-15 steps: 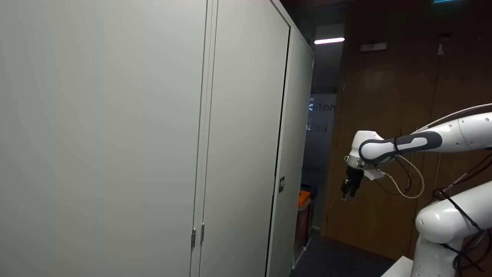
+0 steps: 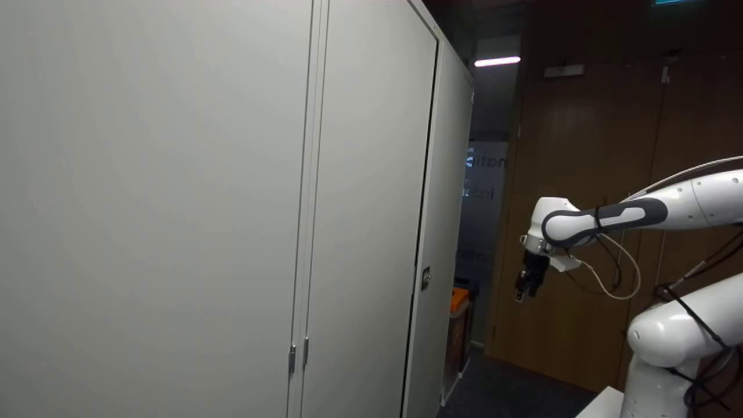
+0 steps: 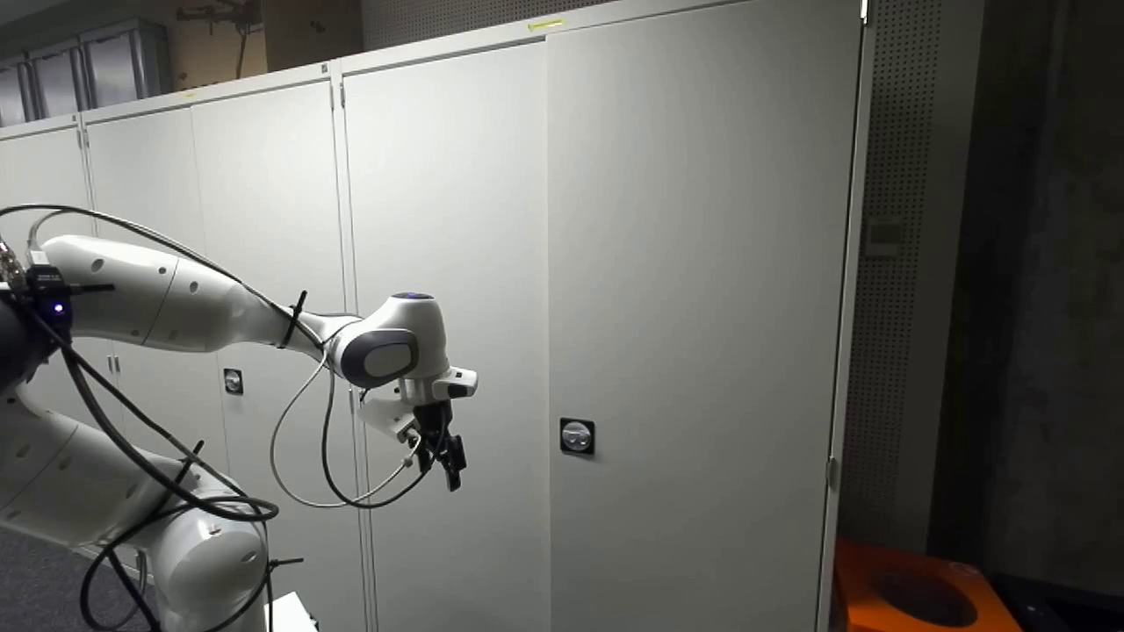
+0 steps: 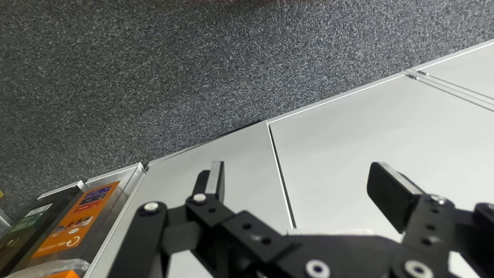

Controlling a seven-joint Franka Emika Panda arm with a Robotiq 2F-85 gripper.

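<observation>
My gripper stands open in the wrist view, its two black fingers wide apart and nothing between them. In exterior view 2 the gripper [image 3: 443, 474] points downward in front of a tall pale grey cabinet [image 3: 695, 232]. Its right door looks slightly ajar. A round lock handle [image 3: 577, 435] on a black plate sits on the right door, to the right of the gripper and apart from it. The same handle [image 2: 426, 278] shows edge-on in exterior view 1, with the gripper [image 2: 526, 289] hanging well clear of the cabinet front.
An orange-topped bin [image 3: 927, 595] stands beside the cabinet's right end. Another cabinet with its own lock handle [image 3: 233, 381] continues to the left. Grey carpet [image 4: 139, 69] lies bare along the cabinet front. Loose cables [image 3: 284, 463] hang from the arm.
</observation>
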